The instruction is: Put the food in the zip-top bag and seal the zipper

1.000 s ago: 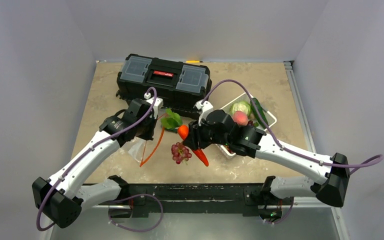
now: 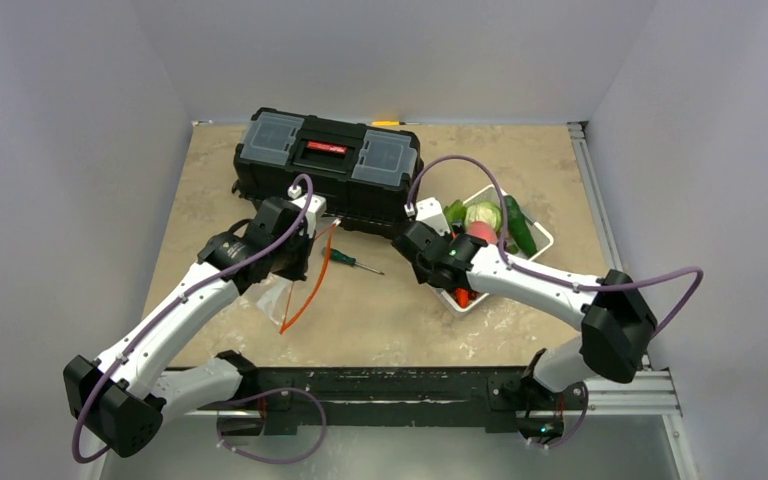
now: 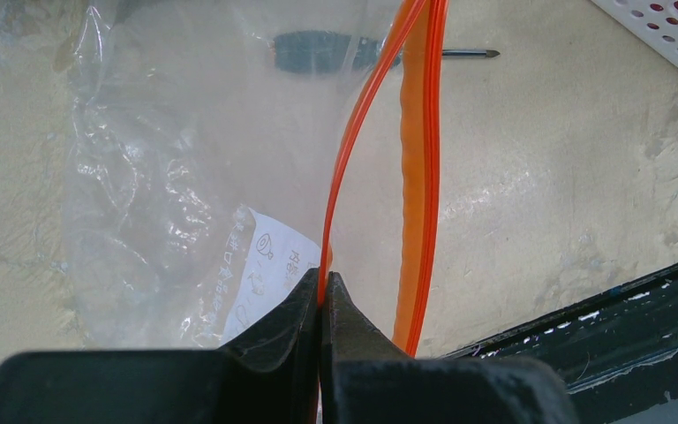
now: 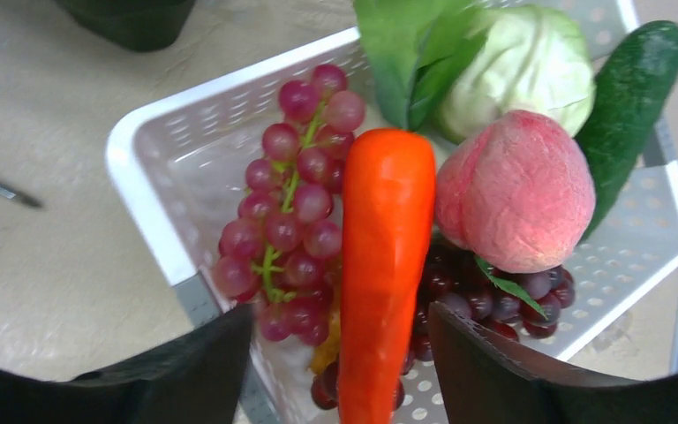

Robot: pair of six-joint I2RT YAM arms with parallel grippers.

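The clear zip top bag [image 3: 141, 177] hangs with its orange zipper edge [image 3: 413, 177] parted into two strips. My left gripper is shut on one strip; the other curves free at the right. Beneath my right gripper is the white basket [image 4: 163, 230]. Its fingers [image 4: 203, 353] are apart, with an orange-red carrot [image 4: 387, 203] lying in the gap and space on both sides of it. Around the carrot lie red grapes [image 4: 305, 212], a green leafy vegetable [image 4: 406, 53], a peach [image 4: 516, 190], a cabbage [image 4: 525, 66], a cucumber [image 4: 631, 106] and dark grapes [image 4: 494, 305].
A black toolbox [image 2: 325, 160] stands at the back of the table. A green-handled screwdriver [image 2: 345, 259] lies between the bag and the basket. Bare table [image 2: 380, 320] shows in front of it.
One second ago my right gripper held the carrot, red grapes and leaves beside the bag; now these lie in the basket under its parted fingers. The left arm has stayed still.
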